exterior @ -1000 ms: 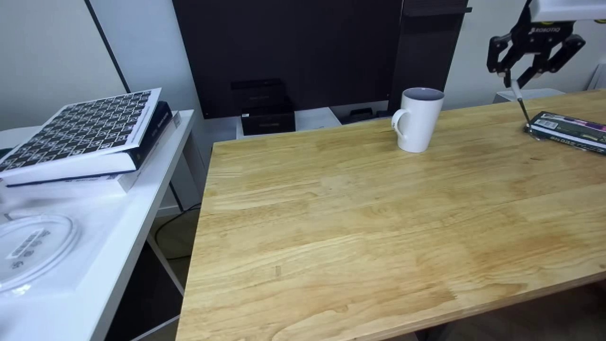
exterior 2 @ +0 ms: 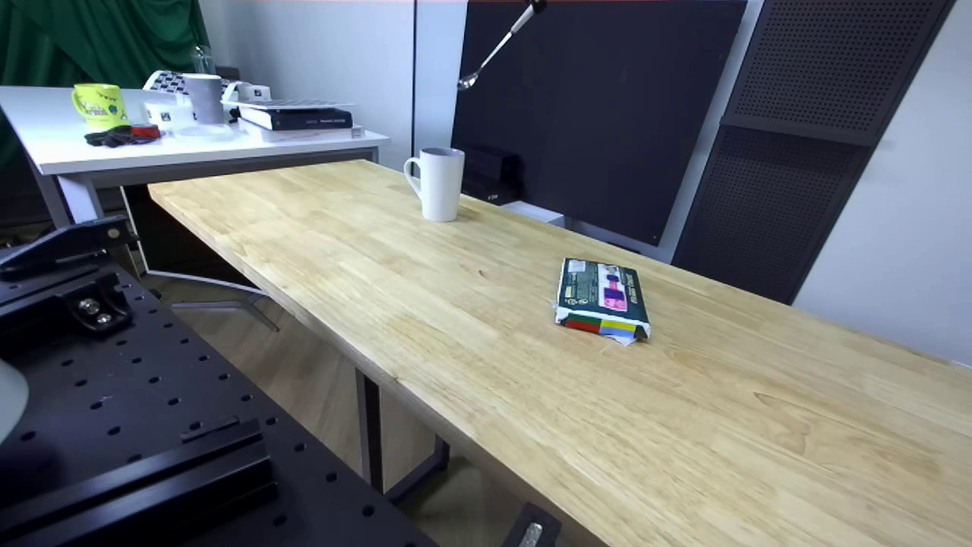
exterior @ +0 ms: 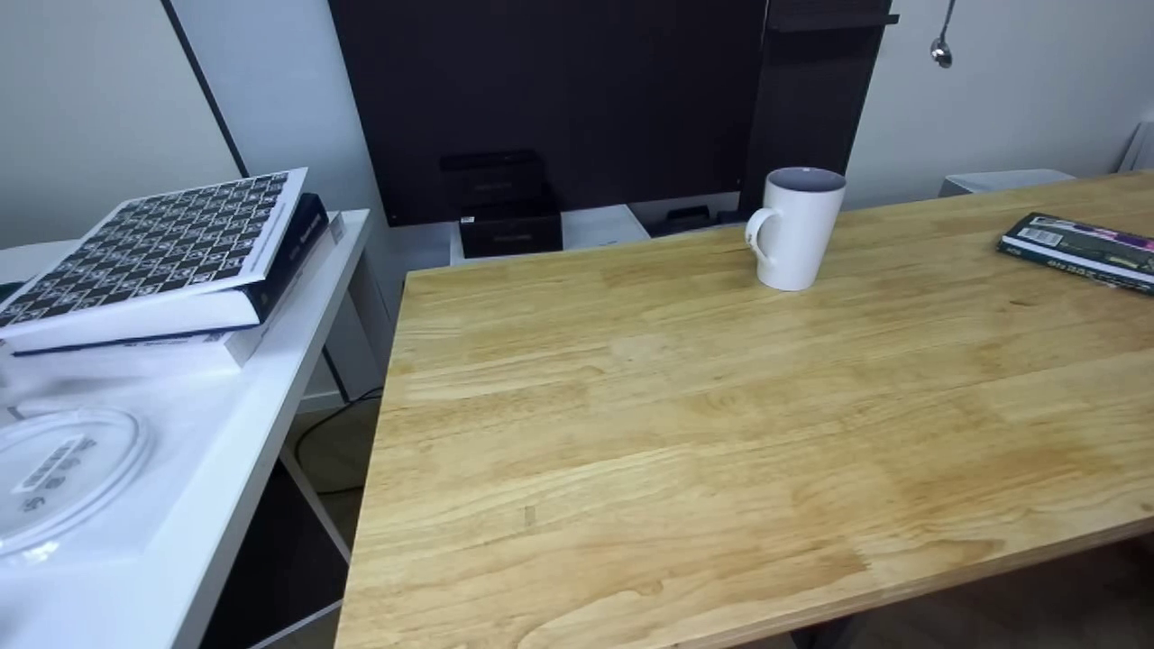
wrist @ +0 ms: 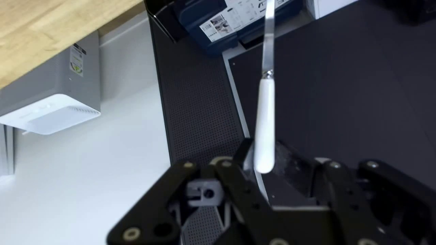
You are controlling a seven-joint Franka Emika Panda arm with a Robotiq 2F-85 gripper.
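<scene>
A spoon with a white handle (wrist: pixel 264 122) is pinched in my gripper, which is shut on the handle's end. The metal spoon (exterior: pixel 941 50) hangs bowl-down at the top right of exterior view 1, high above the table. In exterior view 2 the spoon (exterior 2: pixel 497 50) slants down to the left, and only a dark fingertip (exterior 2: pixel 538 4) shows at the upper edge. Upright on the wooden table stands a tall white mug (exterior: pixel 801 229) with a grey inside, its handle to the left. The spoon's bowl is cut off in the wrist view.
A dark green packet (exterior 2: pixel 601 299) lies flat on the wooden table (exterior 2: pixel 383 301), to the right of the mug. To the left, a white table (exterior: pixel 233 465) carries stacked books (exterior: pixel 162 249). Most of the wooden tabletop is bare.
My gripper has risen out of exterior view 1, lifting the spoon from beside the green packet up and slightly left. The mug and packet have not moved.
</scene>
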